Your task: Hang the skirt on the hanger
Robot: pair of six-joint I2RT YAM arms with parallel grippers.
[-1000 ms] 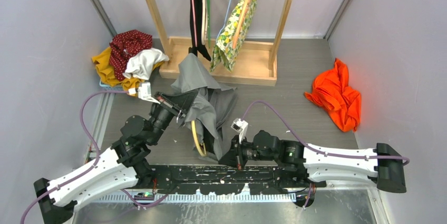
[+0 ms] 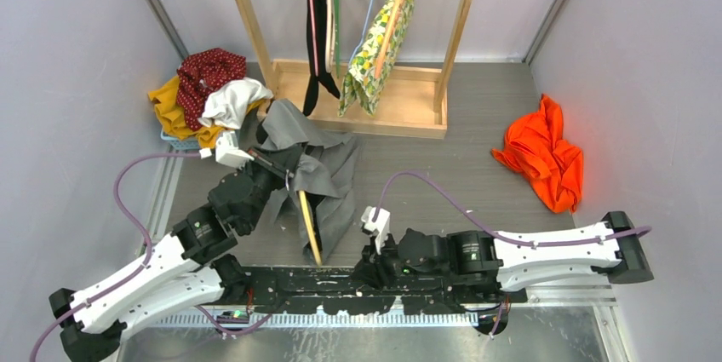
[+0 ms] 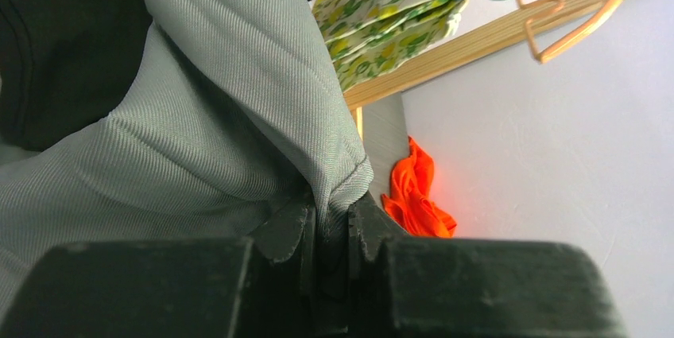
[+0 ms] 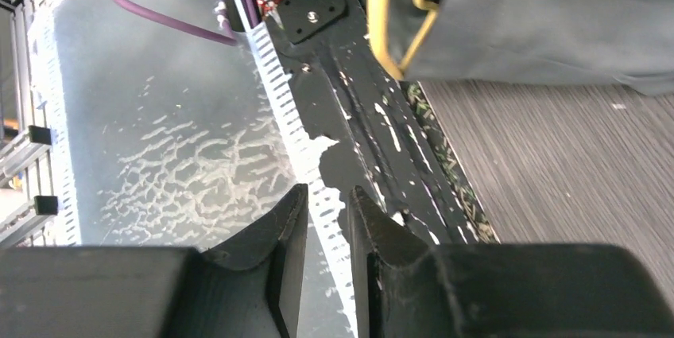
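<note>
The grey skirt (image 2: 328,170) hangs from my left gripper before the rack, with a yellow hanger (image 2: 308,221) protruding toward the front. My left gripper (image 2: 288,166) is at its upper left; in the left wrist view the grey cloth (image 3: 214,131) runs in between its fingertips. My right gripper (image 2: 364,272) is low at the front, right of the hanger. In the right wrist view its two fingers stand apart with nothing between them, and the skirt and hanger (image 4: 380,20) are beyond them.
A wooden rack (image 2: 392,129) with hung garments stands at the back. A heap of clothes (image 2: 209,81) in a basket is back left. An orange cloth (image 2: 545,158) lies on the right. The floor between is clear.
My left gripper has moved leftward, drawing the skirt and hanger left. My right gripper has shifted slightly left and down toward the front edge.
</note>
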